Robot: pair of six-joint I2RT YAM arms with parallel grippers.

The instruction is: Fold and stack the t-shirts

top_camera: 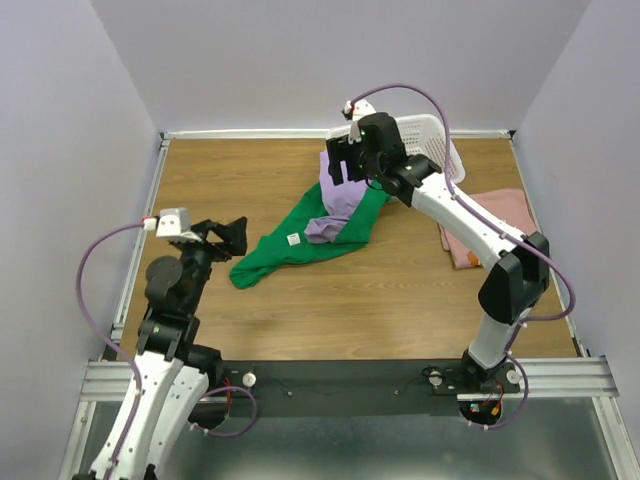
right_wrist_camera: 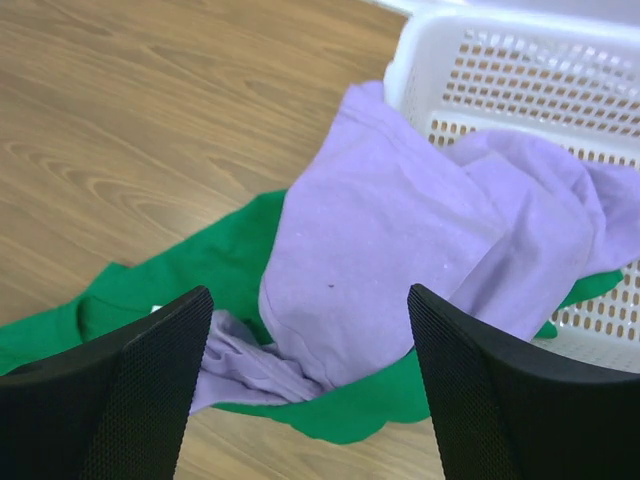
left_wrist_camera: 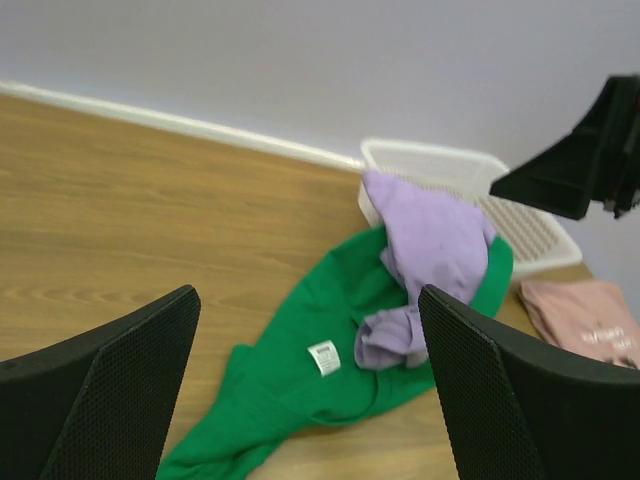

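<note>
A green t-shirt [top_camera: 285, 249] lies crumpled on the wooden table, its far end reaching to the basket. Over it drapes a lavender t-shirt [right_wrist_camera: 380, 230], bunched, with part of it hanging over the basket's rim. At the far right, a pink t-shirt [top_camera: 492, 222] lies folded flat, partly hidden behind my right arm in the top view. My right gripper [top_camera: 345, 168] hangs open above the lavender cloth, nothing between its fingers. To the left of the green cloth, my left gripper [top_camera: 226, 240] is open and empty.
A white perforated basket [top_camera: 428, 138] stands at the back, right of centre. Bare wood [top_camera: 230, 175] shows at the back left, and the front middle of the table is clear as well.
</note>
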